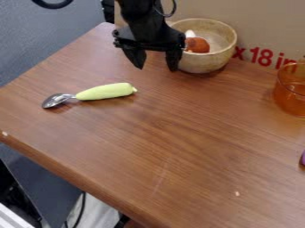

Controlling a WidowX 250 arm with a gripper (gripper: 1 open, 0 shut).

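My black gripper (155, 62) hangs over the back left of the wooden table, open, with its two fingers apart and nothing seen between them. Its right finger is beside a pale wooden bowl (209, 59), which holds a round orange-brown item (197, 44) and something white, partly hidden by the gripper. A spoon (57, 100) with a pale yellow-green corn-like item (107, 91) at its handle end lies on the left of the table, in front of the gripper.
An orange translucent container (290, 93) stands at the right edge, with a purple item (301, 159) partly in view below it. A cardboard box (262, 31) is behind. The middle and front of the table (179, 160) are clear.
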